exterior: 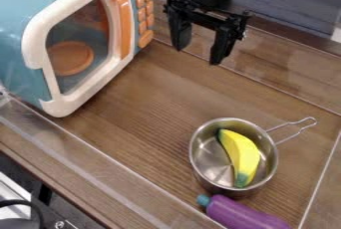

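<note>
A black gripper [201,37] hangs at the top centre beside the toy microwave [40,24], open with nothing seen between its fingers. The blue microwave has an orange plate inside behind its white-framed door. At the lower right a steel pot [210,160] with a wire handle holds a yellow banana [242,151].
A purple eggplant [242,213] lies just in front of the pot. The middle of the wooden counter [147,123] is clear. A dark cable is at the lower left.
</note>
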